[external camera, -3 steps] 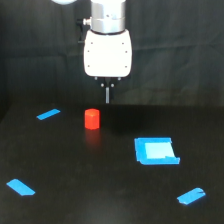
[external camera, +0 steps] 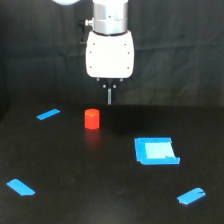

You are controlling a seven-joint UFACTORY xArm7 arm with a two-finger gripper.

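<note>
A small red block point(external camera: 92, 119) rests on the black table, left of the middle of the view. My gripper point(external camera: 109, 99) hangs below the white mount at the top centre, a little right of the block and higher in the picture. Its fingers show only as a thin grey line, so whether they are apart or together is hard to make out. No object shows at its tip. To the right lies a pale square point(external camera: 159, 150) edged with blue tape.
Strips of blue tape lie at the back left point(external camera: 48, 114), front left point(external camera: 20, 187) and front right point(external camera: 191, 196). A dark curtain point(external camera: 170, 60) hangs behind the table. The table's middle looks clear.
The arm has shifted very slightly to the right and a touch lower. The red block and the taped square have not moved.
</note>
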